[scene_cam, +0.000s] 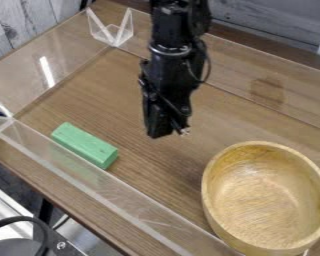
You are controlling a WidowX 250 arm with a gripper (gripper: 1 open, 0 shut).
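Observation:
My black gripper [167, 125] hangs over the middle of the wooden table, pointing down; its small fingertips look close together, with nothing visible between them. A green block [84, 145] lies to the lower left of it, apart from it. A large round tan bowl [263, 200] sits at the lower right, also apart from the gripper.
The wooden table [83, 90] is mostly clear around the gripper. A clear plastic piece stands at the upper left near the back. Transparent edging runs along the near left side, with dark cables beyond it at the lower left corner.

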